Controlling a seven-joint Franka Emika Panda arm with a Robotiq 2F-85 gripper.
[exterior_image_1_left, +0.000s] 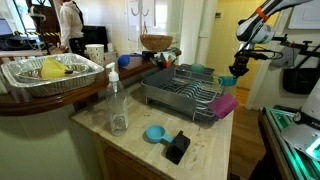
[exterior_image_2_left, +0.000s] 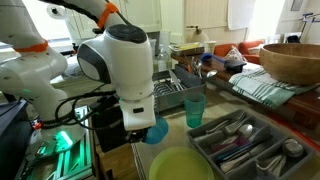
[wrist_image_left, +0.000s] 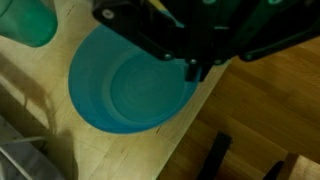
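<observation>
My gripper is shut on the rim of a blue bowl, as the wrist view shows; the fingertips are dark and partly lost against the rim. In exterior view 1 the bowl hangs below the gripper at the far right end of the counter. From exterior view 2, the large white arm hides most of the hold, and only part of the bowl shows beneath it.
A green cup, a yellow-green round dish and a grey cutlery tray stand close by. The dish rack lies along the counter, with a pink cup at its near end.
</observation>
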